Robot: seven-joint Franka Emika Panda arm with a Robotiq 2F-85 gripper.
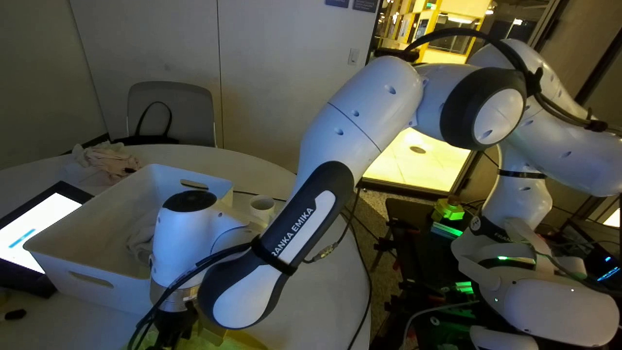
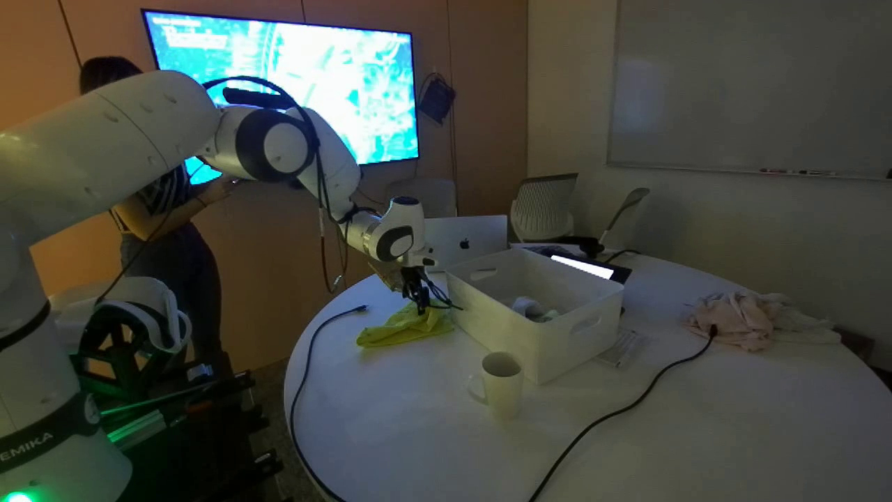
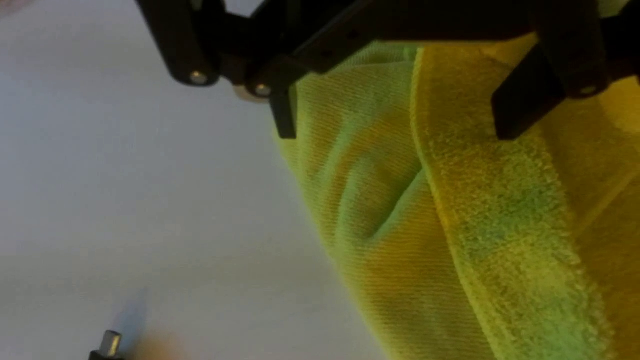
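A crumpled yellow cloth (image 2: pixel 399 327) lies flat on the white table, to the left of the box in exterior view 2. My gripper (image 2: pixel 420 306) points down right over it. In the wrist view the cloth (image 3: pixel 408 258) fills the right half, with a raised fold running through it. There my gripper is open, its two dark fingers (image 3: pixel 283 114) wide apart above the cloth; whether the tips touch it I cannot tell. The gripper's lower end is cut off in exterior view 1.
Close beside the gripper stands a white box (image 2: pixel 535 343) holding some pale cloth. A white mug (image 2: pixel 502 386) sits in front of it. Black cables cross the table. A pinkish cloth (image 2: pixel 736 322) lies to the right; a laptop (image 2: pixel 466 238) stands behind. The table's front is mostly bare.
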